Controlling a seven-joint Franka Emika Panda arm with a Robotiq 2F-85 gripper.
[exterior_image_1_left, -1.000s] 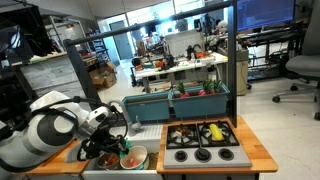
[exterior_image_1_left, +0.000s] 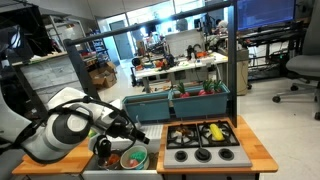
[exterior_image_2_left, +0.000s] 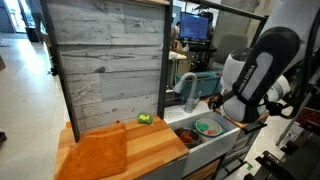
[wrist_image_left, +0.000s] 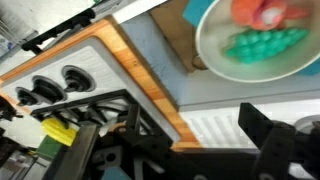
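Note:
My gripper (exterior_image_1_left: 137, 131) is above the sink area at the left of the stove, and its fingers stand apart. In the wrist view the dark fingers show along the bottom edge, with no object visible between them. A pale round bowl (wrist_image_left: 225, 64) lies in the sink, holding a red item (wrist_image_left: 262, 14) and a bumpy green item (wrist_image_left: 265, 43). The gripper is off to the side of the bowl and clear of it. In the second exterior view the bowl (exterior_image_2_left: 208, 128) is next to a darker pot (exterior_image_2_left: 188, 136) with reddish contents.
A stove (exterior_image_1_left: 203, 155) with knobs and a yellow item (exterior_image_1_left: 216, 132) on top is right of the sink. Blue bins (exterior_image_1_left: 198, 105) line the back. The tall faucet (exterior_image_2_left: 178, 77) is an obstacle. An orange cloth (exterior_image_2_left: 98, 150) lies on otherwise mostly bare wooden counter.
My gripper has risen from close over the bowl. The green item now shows inside the bowl.

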